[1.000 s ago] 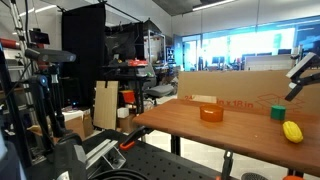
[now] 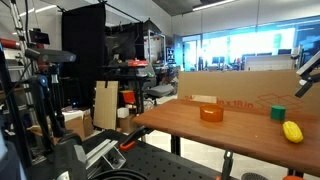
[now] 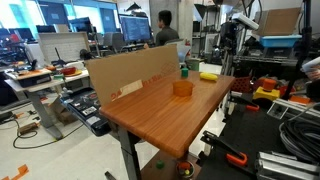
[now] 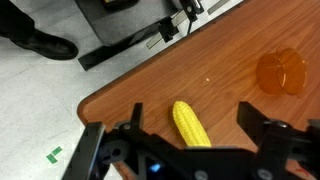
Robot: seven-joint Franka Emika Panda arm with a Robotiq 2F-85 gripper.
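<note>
A yellow elongated object (image 2: 292,132), perhaps a toy corn cob, lies at the table's right end. In the wrist view the yellow object (image 4: 188,124) appears between and beyond the fingers of my gripper. The fingers stand open and hold nothing, well above the tabletop. An orange bowl (image 2: 211,113) rests toward the middle of the table, and in the wrist view the bowl (image 4: 282,71) is at the right. Near the back edge stands a green cup (image 2: 278,112), also visible as a cup (image 3: 184,73) beside the board.
The wooden table (image 3: 155,118) has wide bare space at its near end. A tall cardboard panel (image 3: 130,72) runs along one long side. Floor shows past the table edge in the wrist view, along with a dark base plate (image 4: 125,25).
The arm at the right edge of exterior view 1 has shifted slightly rightward. The yellow object, bowl and cup have stayed where they were.
</note>
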